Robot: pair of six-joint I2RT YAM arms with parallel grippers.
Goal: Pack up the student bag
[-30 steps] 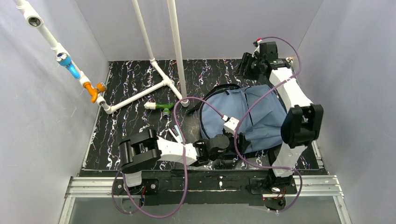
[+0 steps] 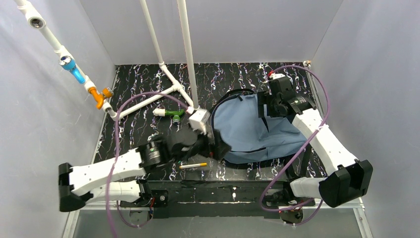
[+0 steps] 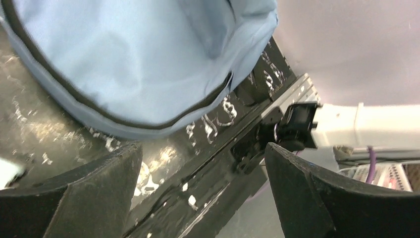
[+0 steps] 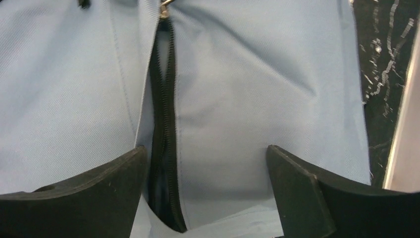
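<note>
The light-blue bag (image 2: 240, 126) lies flat on the dark marbled table, its black-trimmed edge curving along the left side. Just over its lower left edge my left gripper (image 2: 222, 147) stands open, the gap between its fingers empty. My right gripper (image 2: 264, 105) hovers above the bag's upper part, its fingers apart. In the right wrist view a black zipper (image 4: 166, 124) with a metal pull runs down a fold of the fabric, between the fingers and nearer the left one. Contact with the cloth is not clear. A yellow-and-white pen (image 2: 193, 165) lies left of the bag.
White pipes (image 2: 148, 101) stand on the table's left side, beside a green fitting (image 2: 175, 113). The left arm covers part of the table left of the bag. The right wall (image 2: 376, 89) is close to the right arm.
My left gripper has pulled back leftward from over the bag, uncovering the yellow-and-white pen; its arm now hides other slim items there. The right gripper has come down from behind the bag to above it.
</note>
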